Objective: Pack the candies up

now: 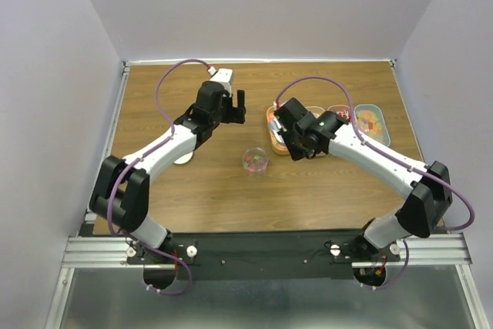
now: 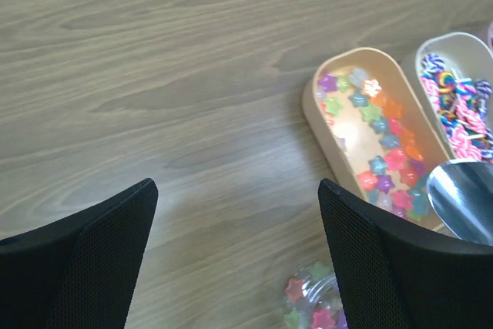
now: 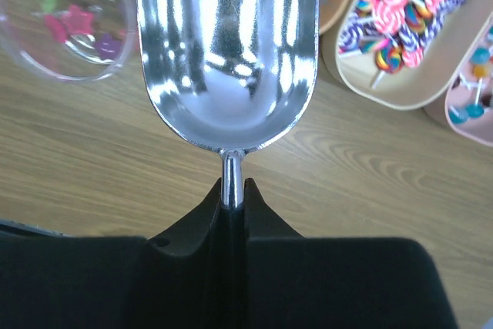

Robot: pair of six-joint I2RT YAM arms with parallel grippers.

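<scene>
My right gripper (image 1: 296, 140) is shut on a shiny metal scoop (image 3: 227, 75), held over the containers, its bowl seemingly empty. A clear round bowl (image 1: 255, 160) with star candies sits at mid-table. My left gripper (image 1: 237, 109) hangs open above the table, with nothing between its fingers; the left wrist view shows a tan container (image 2: 350, 129) of coloured star candies. A container of striped lollipops (image 2: 474, 75) stands beside it, with a pink container (image 3: 462, 125) of candies further right.
A clear tray (image 1: 372, 121) stands at the far right of the row. A white round item (image 1: 183, 158) lies on the left, partly hidden by my left arm. The table's back and front are clear.
</scene>
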